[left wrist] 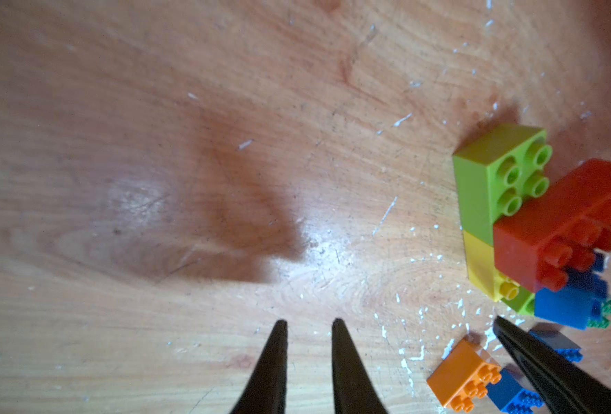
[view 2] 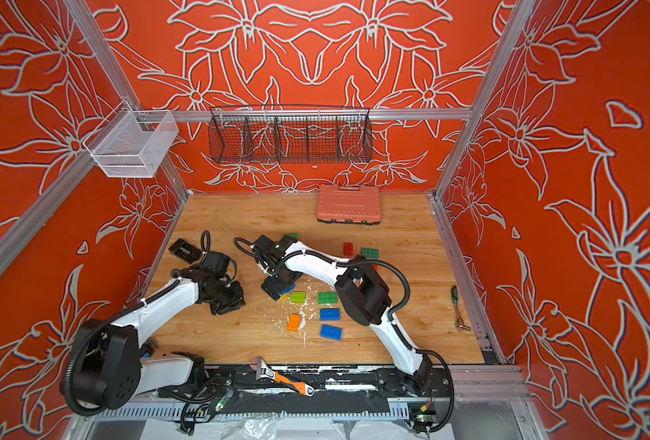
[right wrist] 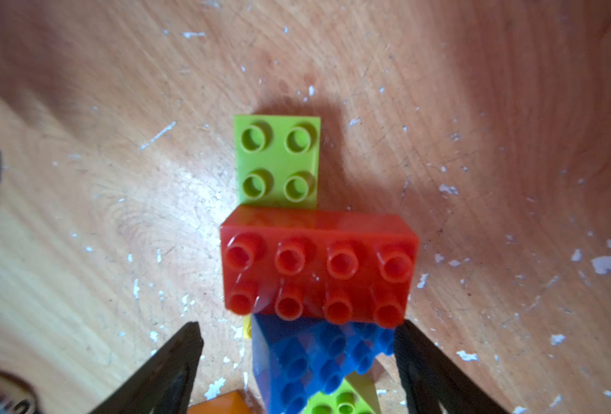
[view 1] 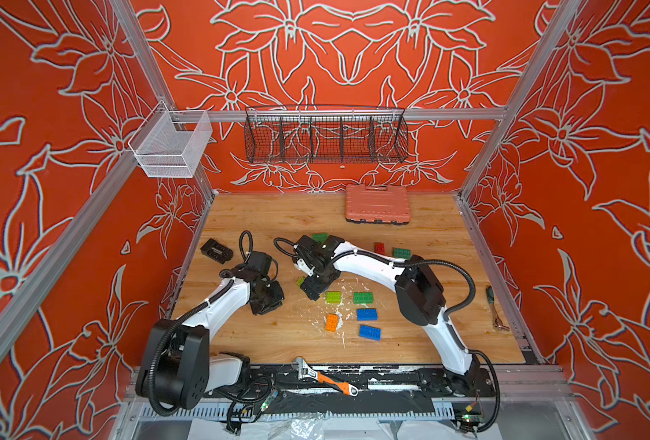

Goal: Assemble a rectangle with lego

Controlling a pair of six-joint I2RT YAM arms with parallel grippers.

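In the right wrist view a red brick lies across the end of a lime brick, its far end overhanging. A blue brick shows just below it. A bit of yellow brick shows under the red one in the left wrist view. My right gripper is open, its fingers spread on both sides of the blue brick; contact cannot be told. My left gripper stands partly open over bare wood left of the bricks, nothing between its fingers.
Loose nearby are an orange brick, a lime brick, a green brick and blue bricks. Farther back are a small red brick and a red case. Table with loose bricks and white marks lies between the arms.
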